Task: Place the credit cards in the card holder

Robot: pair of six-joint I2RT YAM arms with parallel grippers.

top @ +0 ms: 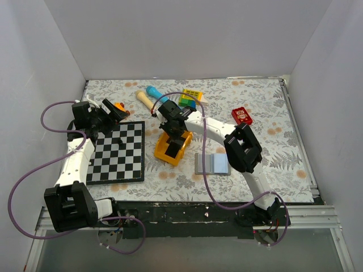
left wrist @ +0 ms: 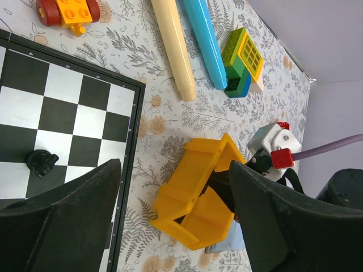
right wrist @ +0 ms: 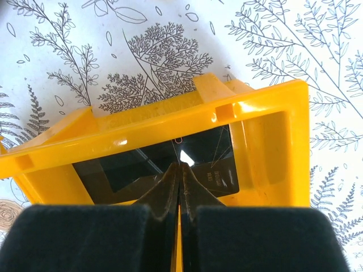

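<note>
Dark cards point(right wrist: 113, 175) lie in the yellow bin point(right wrist: 142, 130); one or more overlap, and their exact number cannot be told. Above them my right gripper is shut, its tips meeting with nothing between them, and the cards are outside the fingers. From the top, a black card point(top: 173, 149) shows in the bin, partly covered by the right arm. The grey and pale blue flat case point(top: 212, 163), apparently the card holder, lies right of the bin. Over the chessboard's upper edge my left gripper stands open and empty.
A chessboard point(top: 116, 152) fills the left side. Behind the bin are a beige stick point(top: 144, 100), a blue stick point(top: 156, 93) and toy blocks point(top: 191, 96). A red box point(top: 241, 115) lies at right. The table's right front is clear.
</note>
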